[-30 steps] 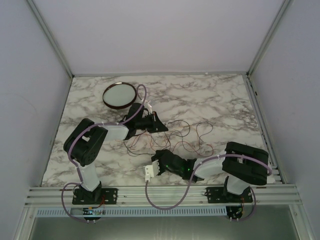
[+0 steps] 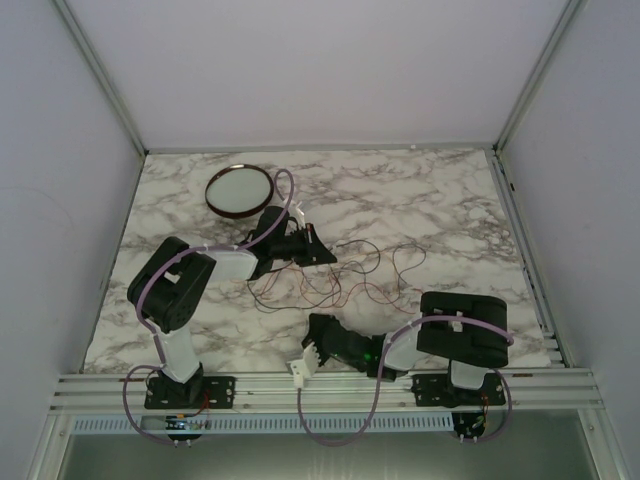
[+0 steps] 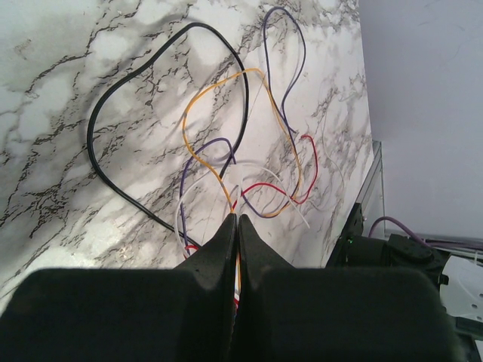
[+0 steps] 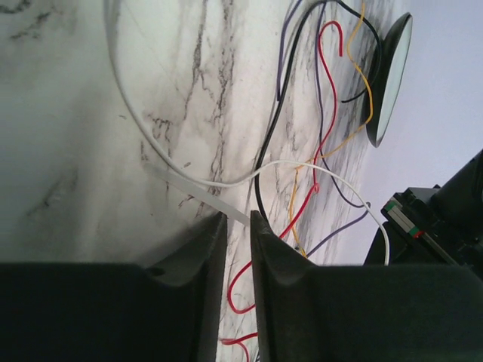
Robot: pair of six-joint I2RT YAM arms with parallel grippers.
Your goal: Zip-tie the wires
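Note:
A bundle of thin wires lies on the marble table, with the black wire [image 3: 90, 136], orange wire [image 3: 189, 113], red wire [image 4: 330, 75] and purple wire [image 3: 266, 41] in loose loops. My left gripper [image 2: 333, 260] is shut over the bundle. In the left wrist view, a narrow white strip [image 3: 240, 185] runs to its fingertips; what they pinch is hidden. Low at the table's front, my right gripper stands slightly open. A flat translucent zip tie [image 4: 200, 194] slants toward its fingertips, reaching the narrow gap. A white wire [image 4: 136, 113] curves past it.
A round dark-rimmed dish [image 2: 239, 191] sits at the back left, behind the left arm. Bare marble [image 2: 440, 190] fills the back right. The front rail [image 2: 250, 385] runs close below the right gripper.
The right arm has drawn toward the table's front and slightly left, its gripper lower in the top view than a second ago. The left arm is still.

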